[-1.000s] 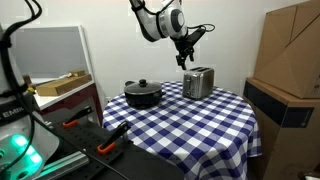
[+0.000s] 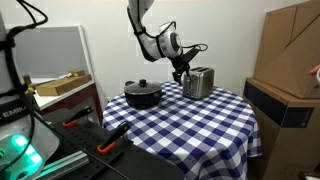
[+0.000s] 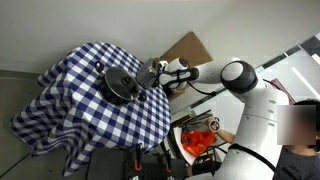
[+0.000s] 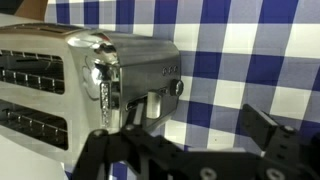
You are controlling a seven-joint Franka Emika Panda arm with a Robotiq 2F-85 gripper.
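Observation:
A silver two-slot toaster (image 2: 199, 82) stands upright on the blue-and-white checked cloth (image 2: 190, 130). In the wrist view the toaster (image 4: 75, 65) fills the left side, with its lever (image 4: 154, 103) and round knob (image 4: 177, 87) on the end panel. My gripper (image 2: 179, 78) is low beside that end of the toaster. Its fingers are open wide. The left finger (image 4: 128, 145) overlaps the toaster's lower end near the lever in the wrist view, and whether it touches cannot be told. Checked cloth and the toaster's end panel with its lever show between the fingers.
A dark lidded pot (image 2: 143, 94) sits on the cloth left of the toaster. Brown cardboard boxes (image 2: 287, 120) stand beyond the table's right side. The cloth in front of the toaster is clear.
My gripper has come down from above the toaster to beside its end. The toaster and the pot have not visibly moved.

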